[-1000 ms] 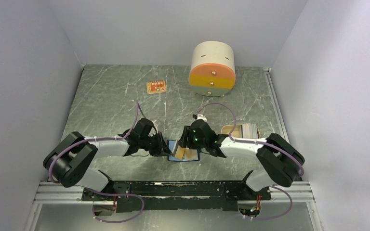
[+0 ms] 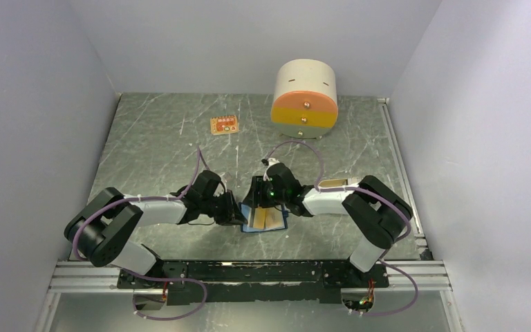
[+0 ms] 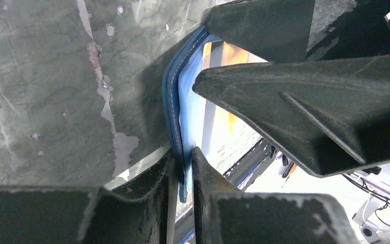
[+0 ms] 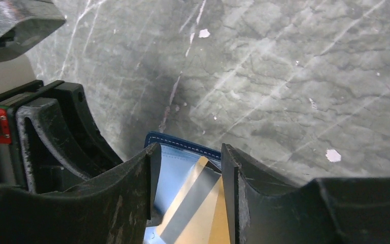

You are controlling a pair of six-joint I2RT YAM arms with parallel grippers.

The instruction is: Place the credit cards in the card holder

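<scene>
The blue card holder [image 2: 275, 225] lies at the front middle of the table, with tan and grey-striped cards [image 4: 193, 206] in or on it. My left gripper is shut on the holder's blue edge, seen in the left wrist view. My right gripper is part open above the holder's far end, its fingers either side of the cards' upper edge; whether they touch the cards is unclear. In the left wrist view the right gripper's black fingers hide much of the holder.
A tray of cards [image 2: 333, 182] sits at the right, partly hidden by my right arm. An orange printed notepad [image 2: 224, 124] and a drawer cabinet [image 2: 304, 97] are at the back. The left back of the table is clear.
My right gripper has moved left and toward the back over the holder. The left gripper stays at the holder's left edge, nearly unmoved.
</scene>
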